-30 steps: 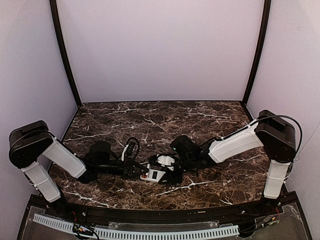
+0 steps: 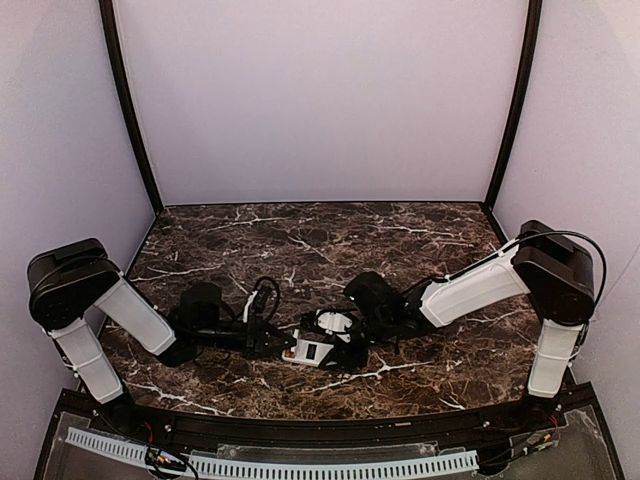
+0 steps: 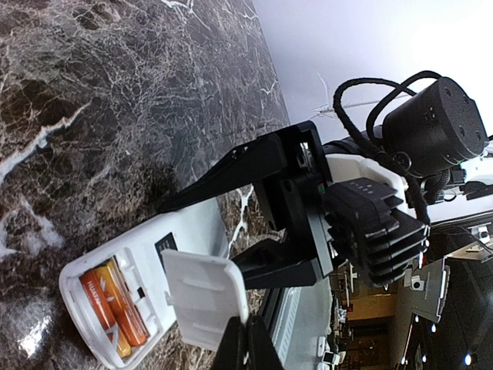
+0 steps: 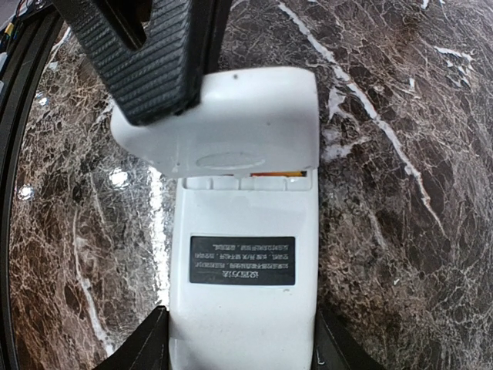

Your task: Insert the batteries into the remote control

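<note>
The white remote control [image 4: 243, 308] is held back side up low over the marble, with my right gripper shut on its body. In the left wrist view two orange batteries [image 3: 104, 308] lie side by side in its open compartment. My left gripper is shut on the white battery cover [image 3: 202, 297], which it holds upright just beside and above the compartment. In the right wrist view the cover hides most of the batteries, and only a sliver of orange shows.
The marble table [image 2: 320, 240] is clear behind and around the arms. A dark rail [image 2: 320, 425] runs along the front edge, and pale walls stand at the back and sides.
Very little differs in the top view: the arms and remote have shifted very slightly, and the left gripper stays by the remote's end.
</note>
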